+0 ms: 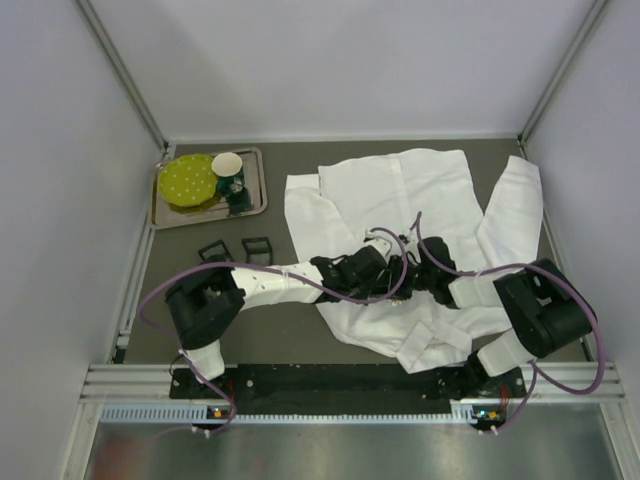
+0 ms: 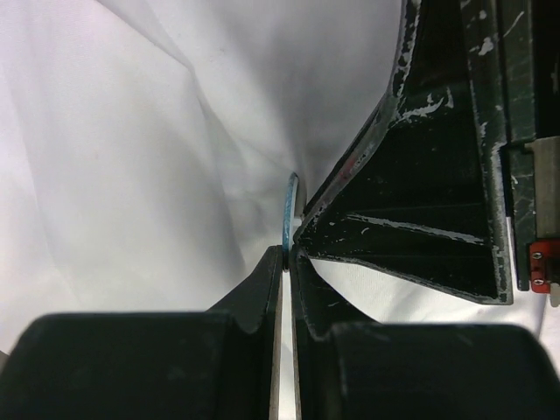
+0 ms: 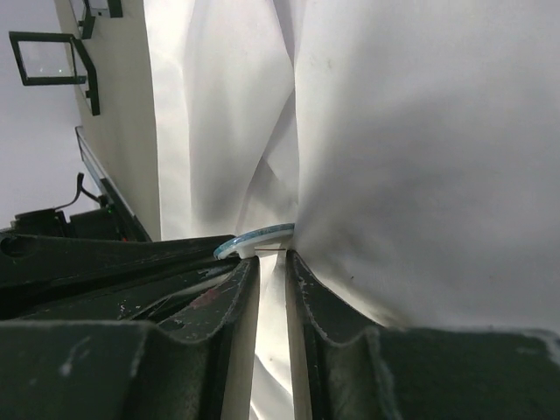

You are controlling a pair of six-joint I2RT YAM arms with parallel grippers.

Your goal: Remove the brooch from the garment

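The white garment is spread on the table. On it the brooch shows edge-on as a thin blue-rimmed disc. In the left wrist view, my left gripper is shut on the brooch's lower edge. The brooch also appears in the right wrist view, beside the left gripper's dark finger. Just below it stands my right gripper, part open, its tips close to the cloth and a thin pin-like line. Whether the tips touch that line I cannot tell. From above, both grippers hide the brooch.
At the back left, a metal tray holds a yellow-green dotted item and a dark green cup. Two small black frames stand left of the garment. Bare table lies at the front left.
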